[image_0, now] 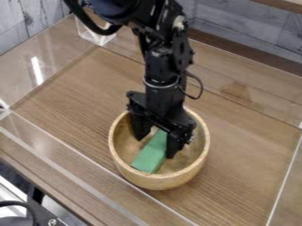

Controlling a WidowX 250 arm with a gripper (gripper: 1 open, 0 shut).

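Observation:
A round tan bowl point(160, 177) sits on the wooden table, with a green object point(148, 155) lying inside it. My black gripper point(158, 131) reaches down into the bowl from above, its fingers over and around the upper end of the green object. Whether the fingers touch it, and how far apart they stand, is hard to make out.
Bare wooden table point(59, 97) lies to the left and right of the bowl. A clear plastic container point(94, 25) is at the back left. A dark cable shows at the lower left edge.

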